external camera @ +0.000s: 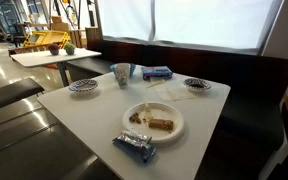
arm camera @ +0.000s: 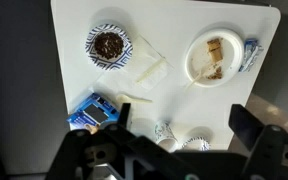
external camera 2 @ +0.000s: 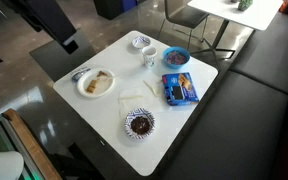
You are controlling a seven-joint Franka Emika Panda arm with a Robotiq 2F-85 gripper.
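Observation:
My gripper hangs high above the white table, its two dark fingers wide apart with nothing between them. On the table, a white plate (arm camera: 192,62) holds pieces of a brown bar (arm camera: 215,50) and what looks like a light utensil. A crumpled silver-blue wrapper (arm camera: 250,54) lies beside the plate. Dark contents fill a patterned bowl (external camera 2: 139,124). Near it are a blue package (external camera 2: 180,89) and a pale napkin (external camera 2: 130,104). Farther off stand a patterned mug (external camera 2: 150,56), a blue bowl (external camera 2: 175,57) and another patterned bowl (external camera: 83,87). Exterior view 1 does not show the gripper.
The dark arm (external camera 2: 59,35) reaches in from the upper left in exterior view 2. A black bench (external camera 2: 234,105) runs along one side of the table (external camera: 72,115). Bare tabletop lies around the plate and between the dishes. A second table (external camera: 52,55) stands behind.

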